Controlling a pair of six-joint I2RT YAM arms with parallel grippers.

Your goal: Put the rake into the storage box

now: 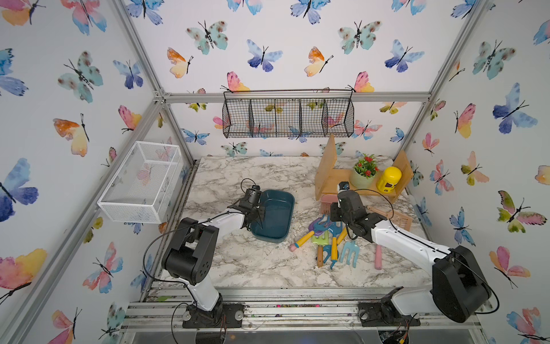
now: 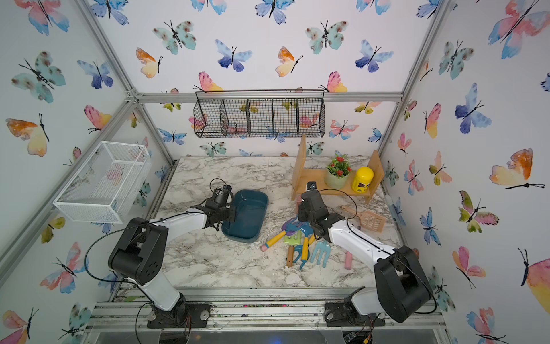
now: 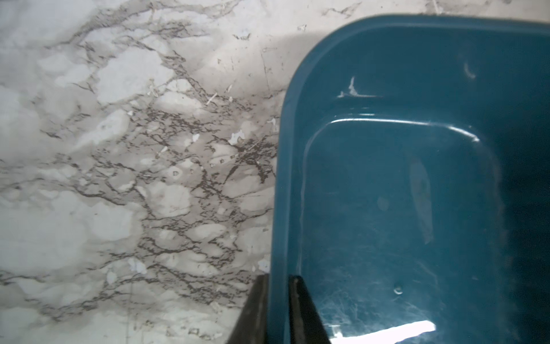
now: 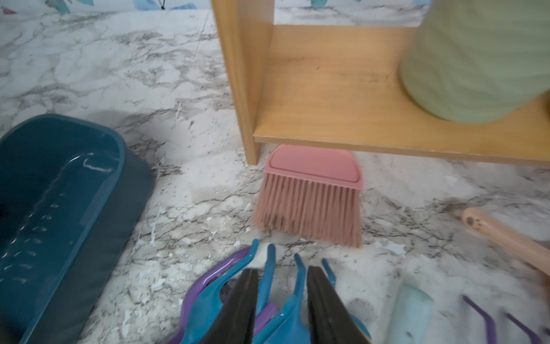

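Observation:
The teal storage box stands empty on the table, left of the tools. My left gripper is shut on its left rim, one finger outside the wall and one inside. Blue rake-like prongs lie in a pile right of the box, with blue heads and yellow handles showing from above. Over that pile hangs my right gripper, its fingers a little apart. Blue shows behind the gap; whether anything is gripped is unclear. The top views hide its fingertips behind the wrist.
A pink brush lies just beyond the pile, in front of a wooden shelf bearing a plant pot and a yellow container. A light-blue fork lies at the pile's right. The table behind the box is clear.

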